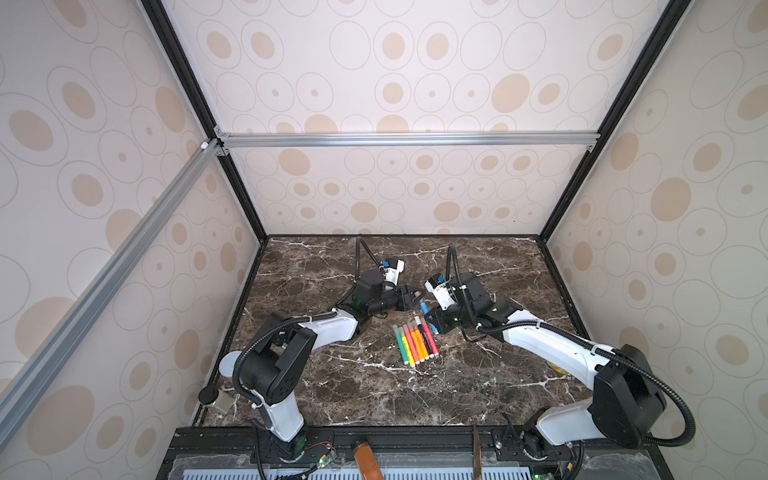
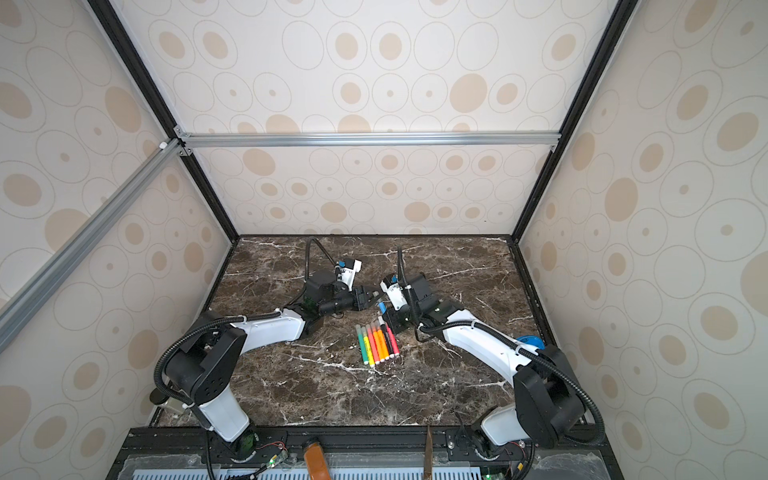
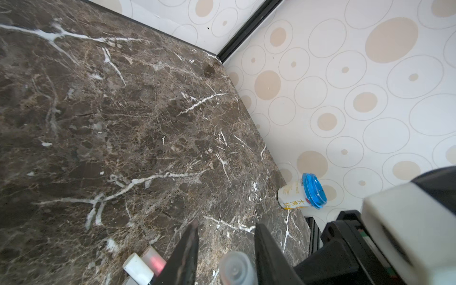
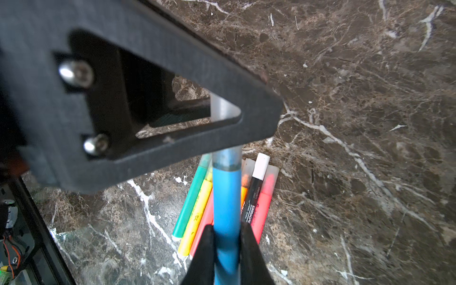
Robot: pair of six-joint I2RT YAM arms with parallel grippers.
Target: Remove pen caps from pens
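Note:
My right gripper is shut on a blue pen [image 4: 226, 199], whose clear cap [image 4: 228, 156] points up away from its fingers. Close beside that cap, my left gripper [image 1: 415, 296] stands part open. In the left wrist view, the whitish cap end shows between the left fingers, with a gap beside it. One left finger hides part of the cap in the right wrist view. Several more pens lie side by side below: green [image 4: 192, 204], yellow [image 4: 195, 218], black with a white cap [image 4: 252, 197] and pink with a clear cap [image 4: 262, 209] among them.
A white tub with a blue lid [image 3: 304, 191] stands by the right wall. Dark marble tabletop [image 1: 320, 384] is bare in front of the pen row and behind the arms. The two grippers are very close together.

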